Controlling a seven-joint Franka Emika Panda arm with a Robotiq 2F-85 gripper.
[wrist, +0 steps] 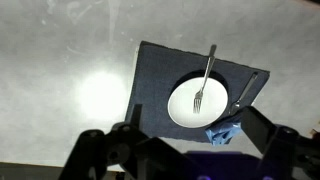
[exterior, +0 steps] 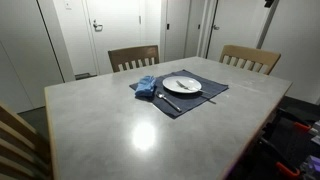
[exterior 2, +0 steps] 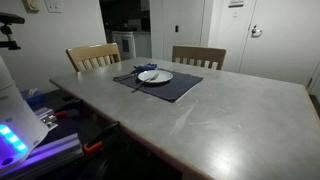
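Observation:
A white plate (wrist: 186, 108) lies on a dark grey placemat (wrist: 153, 85). Across the plate rests a fork (wrist: 206, 78), its handle reaching over the rim onto the mat. To the plate's right in the wrist view lies a spoon (wrist: 243, 90), with a crumpled blue cloth (wrist: 222, 133) close by. From exterior view 1 the plate (exterior: 182, 87), cloth (exterior: 146, 86) and spoon (exterior: 168, 101) show on and beside the mat. My gripper is open high above the table, its fingers wide apart and nothing between them.
Most of the long pale table (exterior: 110, 125) is bare. Wooden chairs stand around it, one behind the table (exterior: 134, 57) and another at the far right corner (exterior: 251, 58). The robot's white arm (exterior 2: 15, 120) stands at one side.

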